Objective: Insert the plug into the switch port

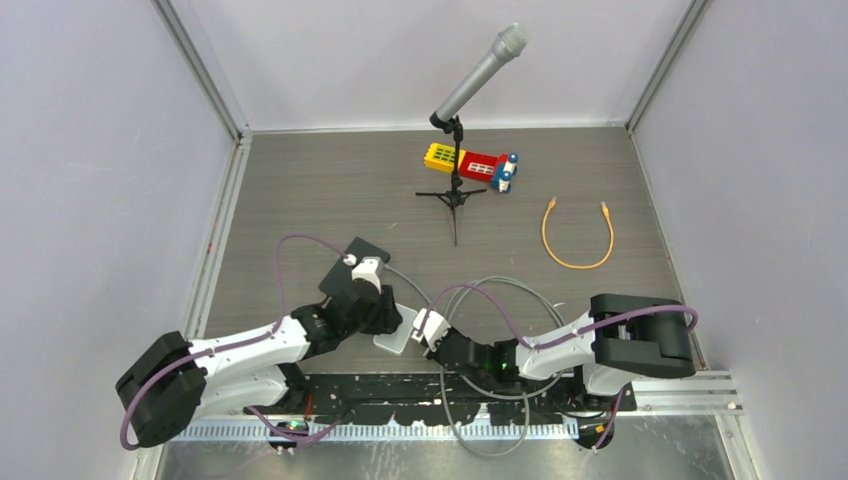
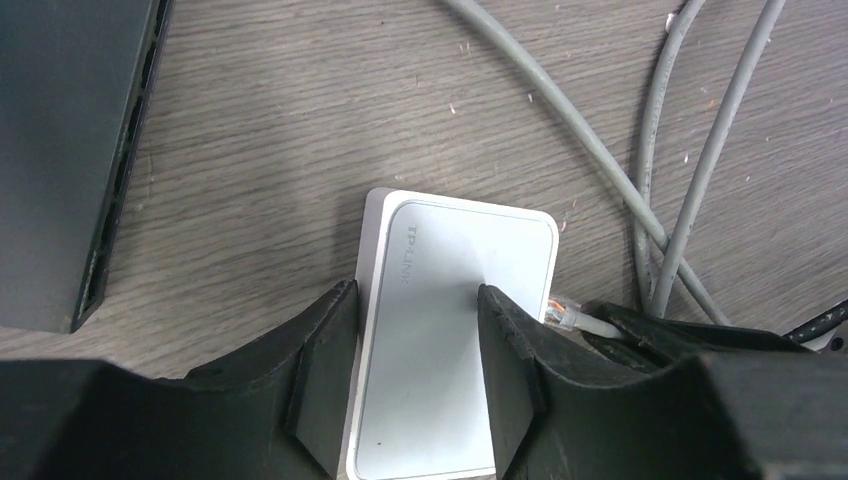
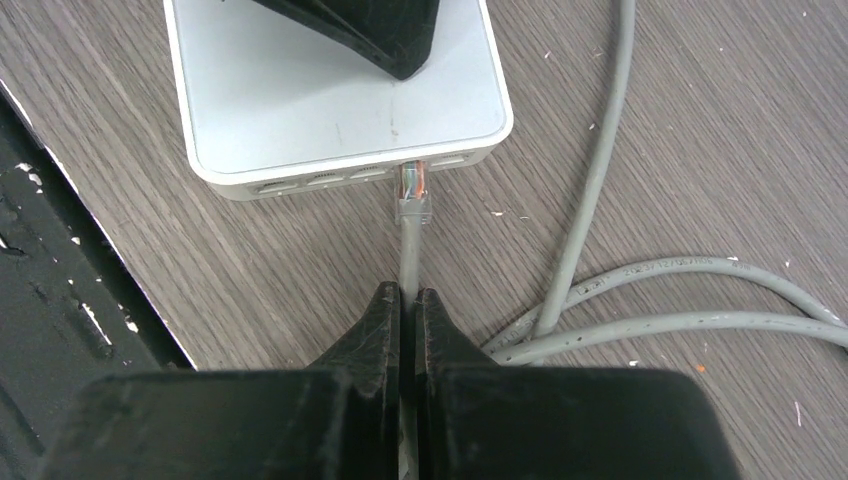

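Observation:
In the left wrist view the white switch (image 2: 455,240) lies on the table under my left gripper. That gripper is part open: one finger stands at the switch's left edge, the other over its top face. My right gripper is shut on the grey cable (image 3: 410,250) just behind its clear plug (image 3: 413,205). The plug points straight at the row of ports (image 3: 325,180) and its front end meets one port, toward the right of the row in the right wrist view. How deep it sits cannot be told.
A dark flat box (image 1: 350,265) lies beyond the left gripper, and loops of grey cable (image 1: 510,280) spread by the right arm. Farther off are a microphone on a stand (image 1: 457,190), toy bricks (image 1: 478,165) and an orange cable (image 1: 575,265). The table's back left corner is clear.

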